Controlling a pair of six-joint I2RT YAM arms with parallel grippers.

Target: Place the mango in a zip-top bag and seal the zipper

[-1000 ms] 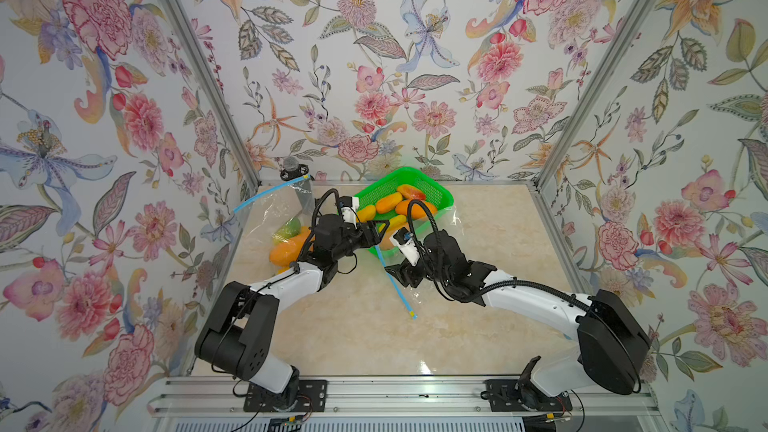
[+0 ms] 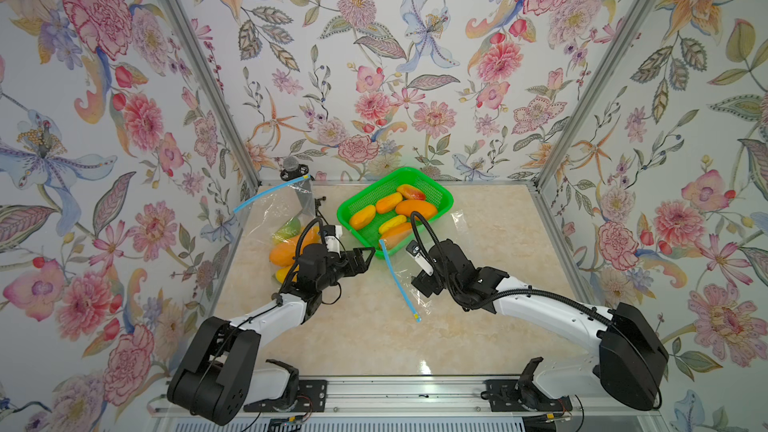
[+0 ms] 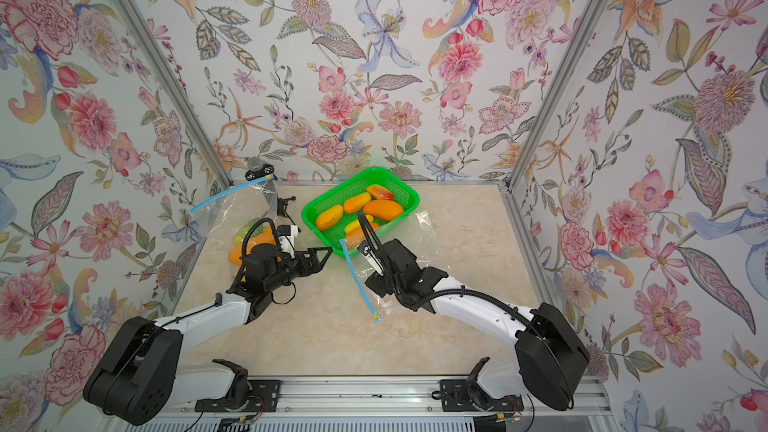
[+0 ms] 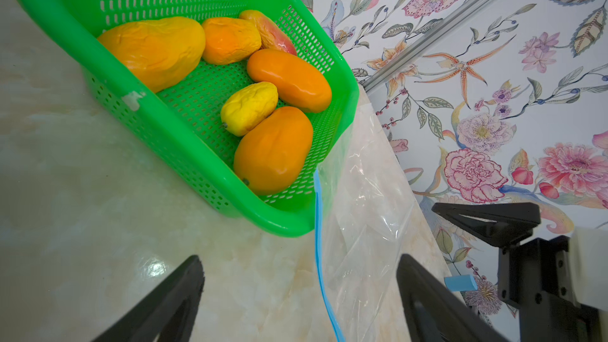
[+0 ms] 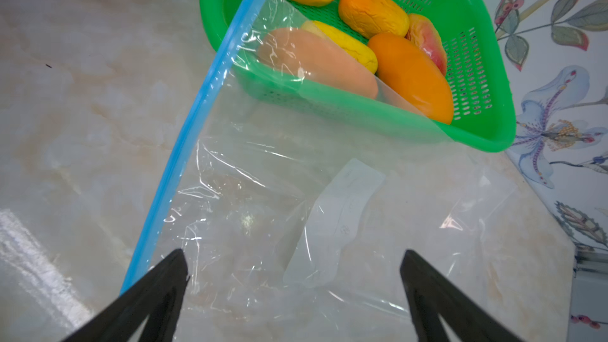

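A clear zip top bag [image 5: 405, 215] with a blue zipper strip [image 5: 174, 171] lies on the table, one corner draped over the basket rim. Beneath that corner rests an orange mango; the left wrist view shows an orange mango [image 4: 275, 150] in the basket too. My left gripper [image 2: 364, 259] stands open left of the zipper, in front of the basket, nothing between its fingers. Over the bag, right of its zipper, my right gripper [image 2: 419, 267] is open and empty. Whether the bag's mouth is parted cannot be told.
The green basket [image 2: 444, 206] holds several fruits. Behind my left arm, another clear bag [image 2: 276, 206] with a blue strip holds several fruits [image 2: 281, 253]. The table [image 2: 512, 224] is clear at right and along the front.
My left gripper has drawn back left from the zipper's upper end. My right gripper went right from over the zipper. The bag has shifted slightly.
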